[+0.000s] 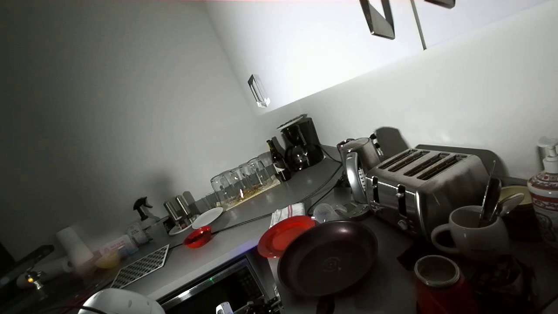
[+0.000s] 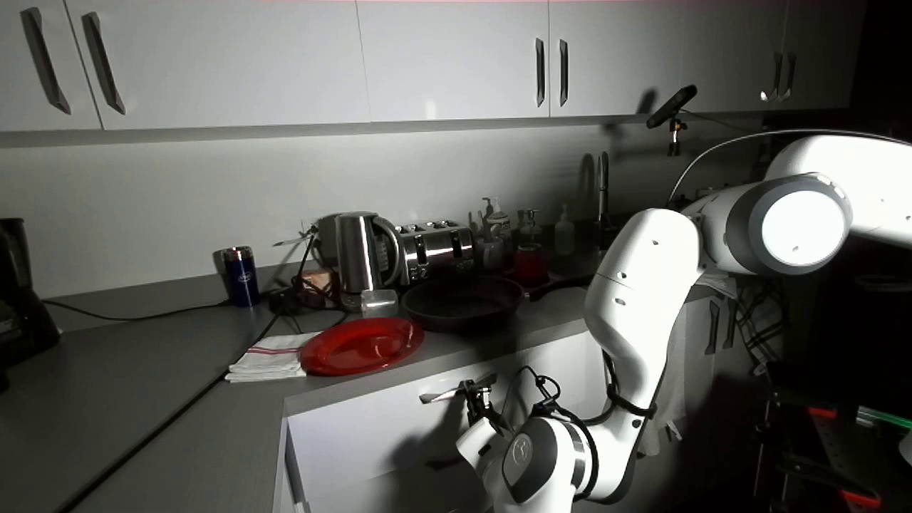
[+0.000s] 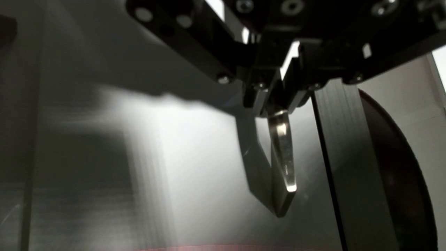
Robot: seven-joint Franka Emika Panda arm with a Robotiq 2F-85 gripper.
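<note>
A white drawer front (image 2: 359, 419) lies below the counter edge in exterior view 2. Its metal handle (image 2: 437, 396) sticks out to the left of my gripper (image 2: 475, 400), which is shut around the bar. In the wrist view, the handle (image 3: 283, 152) reaches out from between the fingers of my gripper toward the bottom of the picture. Behind it lies the pale drawer front (image 3: 200, 167), with a thin dark gap along the counter edge (image 3: 355, 163). How far the drawer stands out is hard to judge.
Above the drawer, a red plate (image 2: 363, 345) and a dark frying pan (image 2: 462, 301) rest close to the counter's front. Behind them stand a kettle (image 2: 357, 252) and a toaster (image 2: 437, 251). Counter (image 2: 154, 359) with a folded towel, a blue tumbler and a cable on it extends to the left.
</note>
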